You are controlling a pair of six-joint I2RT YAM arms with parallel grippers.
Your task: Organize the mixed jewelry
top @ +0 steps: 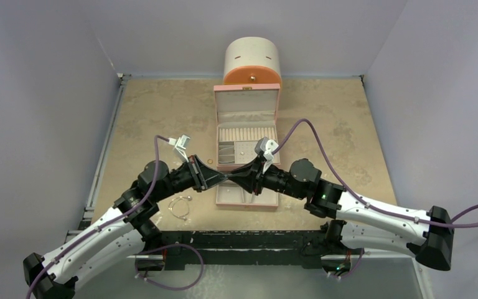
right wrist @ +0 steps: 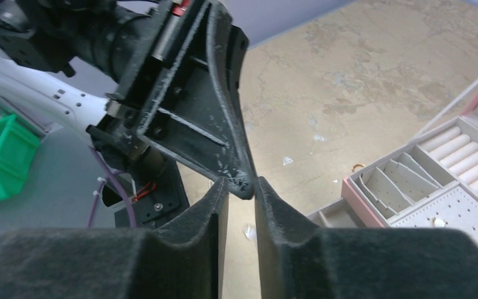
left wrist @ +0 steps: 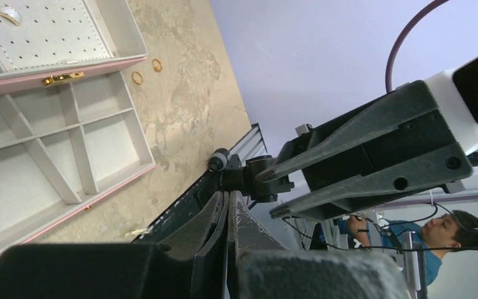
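The pink-edged jewelry box (top: 247,95) stands with its lid up, its lower tray (top: 229,195) pulled out in front. Three gold rings (left wrist: 137,78) lie on the table beside it. One shiny earring (left wrist: 9,15) rests on the perforated panel. A bracelet-like loop (top: 172,205) lies at the front left. Tip to tip above the lower tray, the grippers almost meet. My left gripper is shut, nothing visible between its fingers. Opposite it, my right gripper is part open; the left's tip shows in line with its gap, and contact is unclear.
Behind the box stands a round-topped cream container (top: 253,53) with an orange front (top: 239,76). The tabletop (top: 333,131) on the right is clear. A green bin (right wrist: 18,162) is off to the side in the right wrist view.
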